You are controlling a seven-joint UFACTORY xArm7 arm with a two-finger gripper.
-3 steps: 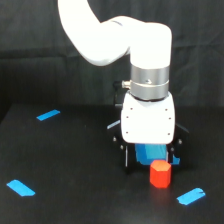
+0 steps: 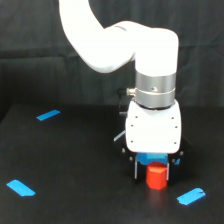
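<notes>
My white gripper (image 2: pixel 151 172) hangs low at the right of centre, its dark fingers around a red block (image 2: pixel 156 176). Whether they press on the block cannot be told. A blue object (image 2: pixel 152 158) sits just behind the red block, mostly hidden by the gripper body.
Blue tape strips lie on the black surface: one at the back left (image 2: pixel 49 114), one at the front left (image 2: pixel 21 188), one at the front right (image 2: pixel 192 196). The left half of the surface is otherwise clear.
My gripper has moved lower and a little toward the viewer, and its fingers now flank the red block, which appears slightly further left.
</notes>
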